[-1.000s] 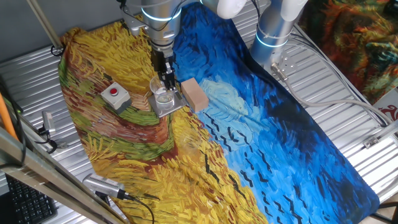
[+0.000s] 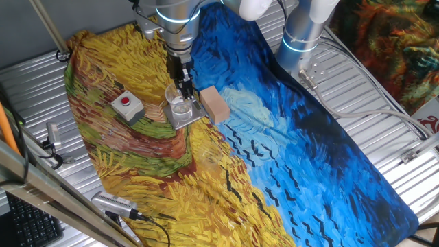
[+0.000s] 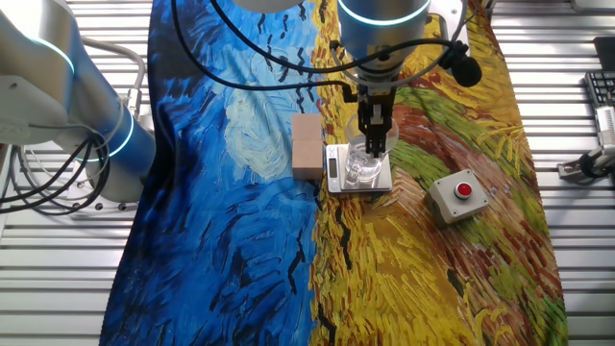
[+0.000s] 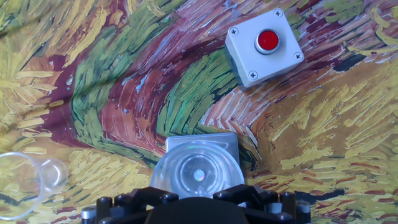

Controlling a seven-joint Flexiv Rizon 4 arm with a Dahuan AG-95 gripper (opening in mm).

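A clear round cup point(image 4: 198, 171) stands on a small silver scale point(image 3: 332, 173). My gripper point(image 3: 375, 146) points down right at the cup, its dark fingers point(image 4: 149, 196) overlapping the near rim in the wrist view. Whether these fingers are apart or closed on the cup's wall is hidden. Exterior view 1 shows the gripper point(image 2: 185, 95) low over the scale plate point(image 2: 195, 116). A second clear vessel point(image 4: 38, 186) appears at the left edge of the wrist view, with a smaller round part beside it.
Touching or close beside the scale is a tan wooden block point(image 2: 215, 104). A grey box with a red button point(image 4: 268, 40) sits on the other side. The painted cloth point(image 2: 302, 171) is bare over its blue half. The base of my own arm point(image 2: 300, 41) stands at the back.
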